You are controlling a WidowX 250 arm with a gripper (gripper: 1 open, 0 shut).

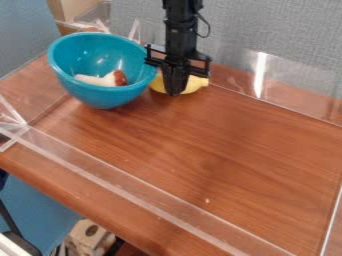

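Observation:
My black gripper [175, 80] hangs at the upper middle of the camera view, its fingertips down just right of the blue bowl, in front of a yellow object [191, 84] lying on the wooden table. The fingers look closed; whether they touch the yellow object cannot be told, and it is partly hidden behind them. The blue bowl [106, 95] holds a pale white item [91, 80] and a reddish-brown one [119, 77].
The wooden table [214, 160] is otherwise clear across the middle and right. Clear plastic edging [263, 75] runs along the back and sides, with a grey textured wall behind and a cardboard box [72, 8] at the back left.

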